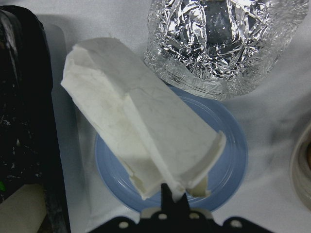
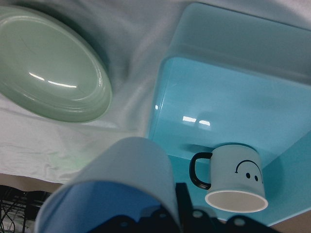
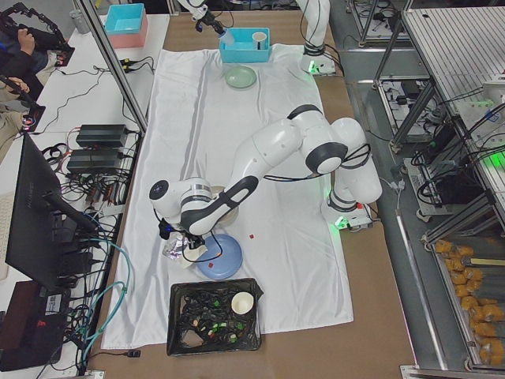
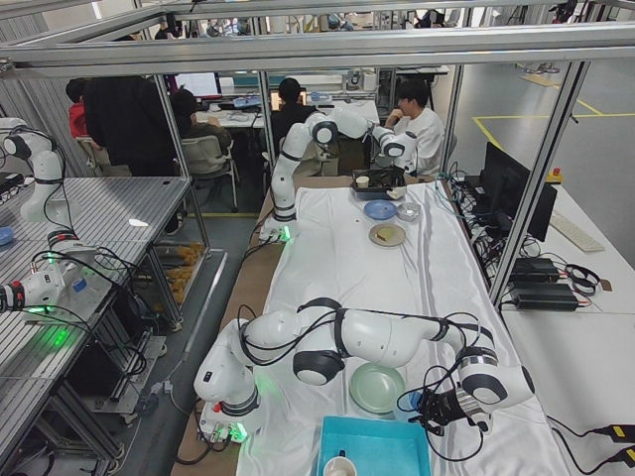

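Observation:
My left gripper is shut on a crumpled white paper (image 1: 136,111), held above a blue plate (image 1: 223,174) beside a foil bowl (image 1: 214,58). My right gripper is shut on a cup (image 2: 136,160), white outside and blue inside, over the near edge of a blue bin (image 2: 228,107) that holds a white mug (image 2: 233,179) with a black handle. A green plate (image 2: 48,63) lies beside the bin.
A black tray (image 3: 213,332) with scraps and a white cup (image 3: 242,302) stands past the blue plate. A beige plate (image 4: 387,235) lies nearby. The middle of the white cloth is clear.

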